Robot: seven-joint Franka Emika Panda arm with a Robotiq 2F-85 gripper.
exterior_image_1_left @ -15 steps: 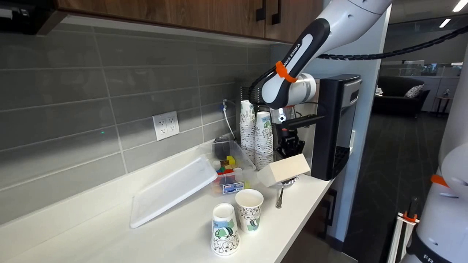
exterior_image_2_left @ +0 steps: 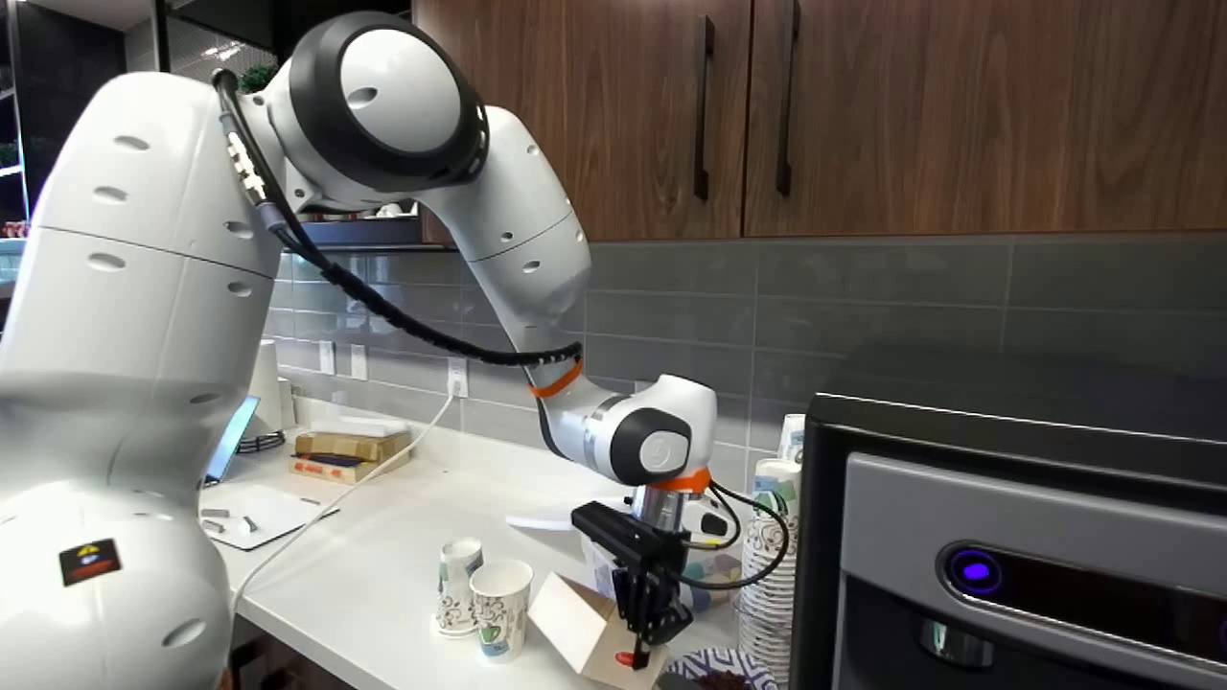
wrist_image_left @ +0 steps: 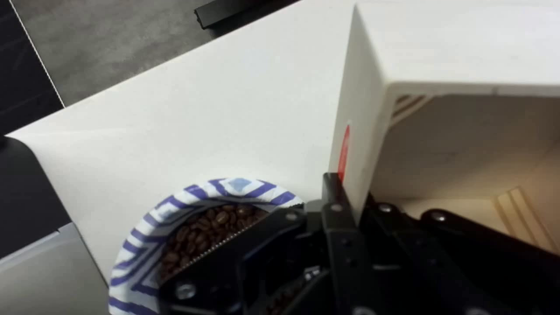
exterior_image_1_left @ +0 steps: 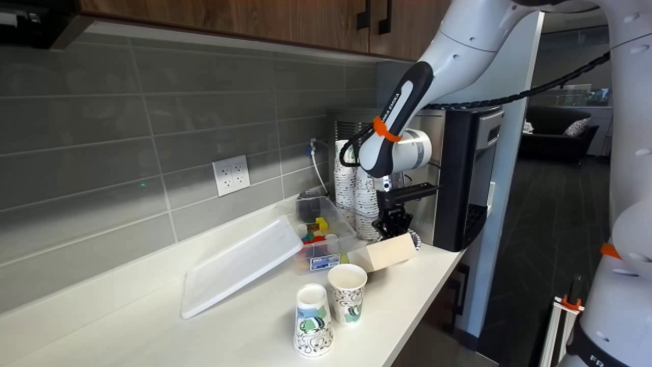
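My gripper is shut on one thin wall of a light wooden box [wrist_image_left: 362, 105], with one finger outside by a red mark and the other inside. The box's open side shows an empty-looking interior with wooden strips in the wrist view. In exterior view 1 the box [exterior_image_1_left: 391, 252] hangs or rests tilted just at the counter; contact with the surface cannot be made out. Beside the gripper stands a blue-and-white patterned bowl [wrist_image_left: 128, 262] of coffee beans [wrist_image_left: 202, 233], partly covered by the gripper.
Two paper cups, one upside down [exterior_image_1_left: 313, 321] and one upright [exterior_image_1_left: 347, 293], stand in front of the box. Behind are a clear bin [exterior_image_1_left: 324, 244], its leaning lid [exterior_image_1_left: 241, 266] and tall cup stacks [exterior_image_1_left: 367, 205]. A coffee machine [exterior_image_1_left: 467, 177] bounds the right.
The arm has come down and slightly left with the box in the gripper. The box now hides the spoon that lay on the counter near the bowl.
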